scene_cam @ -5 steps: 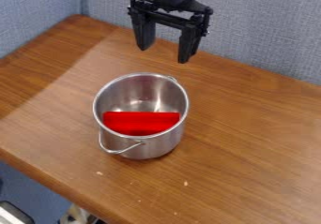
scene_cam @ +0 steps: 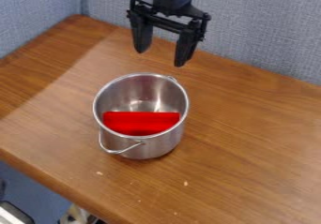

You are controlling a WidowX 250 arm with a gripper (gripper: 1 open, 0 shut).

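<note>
A steel pot (scene_cam: 160, 143) with a wire handle stands on the wooden table (scene_cam: 251, 162), left of centre. A red block (scene_cam: 141, 122) lies inside it, low toward the near side. My black gripper (scene_cam: 164, 40) hangs above and behind the pot, open, its two fingers spread wide with nothing between them.
Grey padded walls line the back of the table. The table's right half and its left part are clear of objects. The near left edge of the table drops away to the floor.
My gripper is slightly lower now than about a second ago, still open above the back of the pot. The pot and red block have not moved.
</note>
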